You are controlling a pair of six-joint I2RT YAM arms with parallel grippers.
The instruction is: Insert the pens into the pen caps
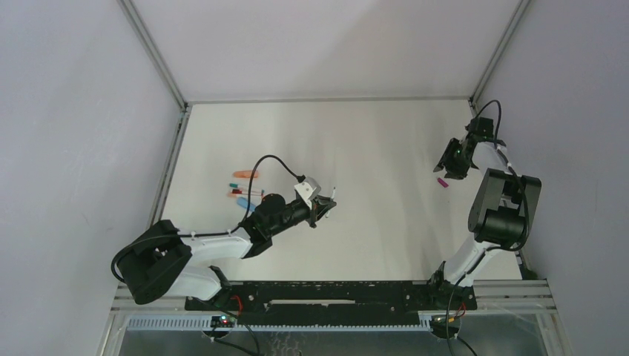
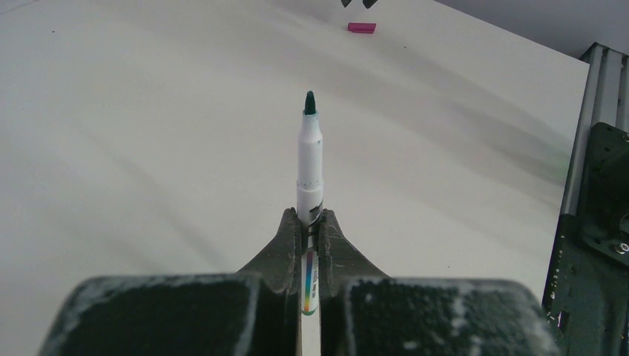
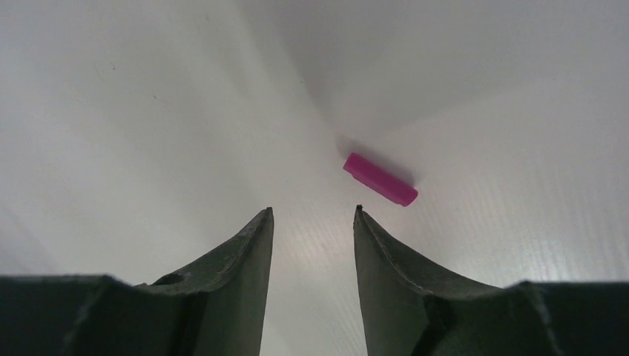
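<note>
In the left wrist view a white pen (image 2: 310, 159) with a dark green tip stands clamped mid-body in my left gripper, tip pointing away from the fingers. From above, that left gripper (image 1: 326, 204) is over the middle-left of the table, the pen (image 1: 333, 193) just showing past it. A magenta cap (image 3: 380, 179) lies flat on the white table, slanting in the right wrist view. My right gripper hangs open with empty space between its fingers; the cap is beyond the right fingertip, apart from it. In the top view the cap (image 1: 443, 182) is just below the right gripper (image 1: 444, 173).
Several pens and caps (image 1: 245, 191) lie near the table's left side, partly beside the left arm, with an orange one (image 1: 245, 174) and a blue one (image 1: 246, 204) among them. The white tabletop (image 1: 386, 163) between the two arms is clear.
</note>
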